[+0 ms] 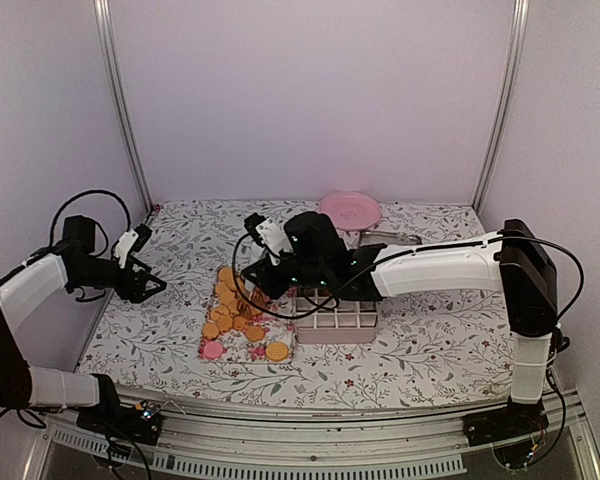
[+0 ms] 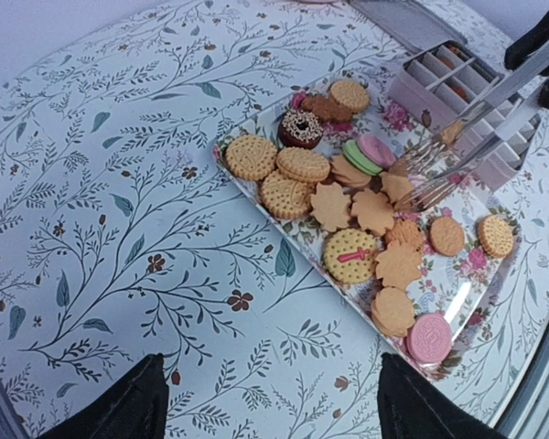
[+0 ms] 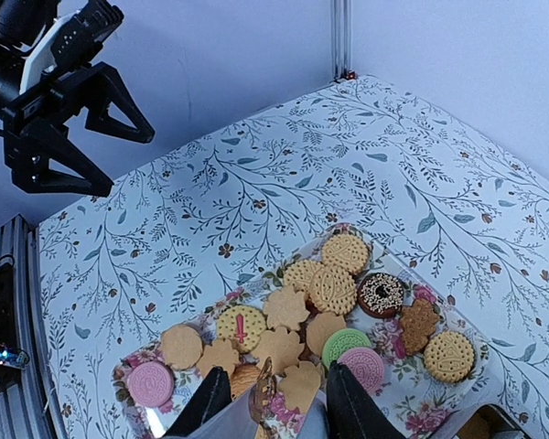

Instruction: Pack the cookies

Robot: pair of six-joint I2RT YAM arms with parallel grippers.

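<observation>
A floral tray (image 2: 453, 293) holds assorted cookies: a chocolate ring cookie (image 3: 380, 294), green (image 3: 345, 345) and pink ones, several tan ones. My right gripper (image 1: 265, 275) is over the tray with metal tongs (image 2: 494, 110); their tips are low among tan cookies by the tray's right side, and whether they pinch one is unclear. The right finger's opening is hard to tell. Off the tray's left, my left gripper stands open and empty. The divided box (image 2: 412, 96) beside the tray has some cookies in its compartments.
A pink plate (image 1: 350, 208) and a grey lidded or flat container (image 1: 400, 238) lie at the back. The table is clear at the front right and left of the tray.
</observation>
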